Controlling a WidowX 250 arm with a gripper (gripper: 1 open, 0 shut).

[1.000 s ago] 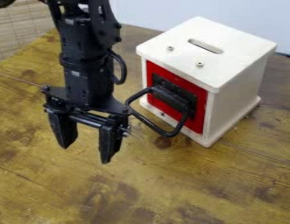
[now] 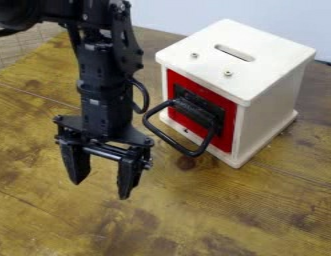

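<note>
My black gripper (image 2: 102,175) hangs open over the wooden table, left of a white wooden box (image 2: 248,70), with nothing between its two fingers. The box has a slot and two screws on top and a red front (image 2: 225,137) facing left, fitted with a dark panel and a black loop handle (image 2: 187,149) that reaches out toward my arm.
The wooden table (image 2: 195,215) is bare in front of the gripper and the box. A woven mat (image 2: 18,42) lies at the back left, and a pale surface is behind the box.
My gripper has shifted very slightly to the right and down over the last second. The box and its handle have not visibly moved.
</note>
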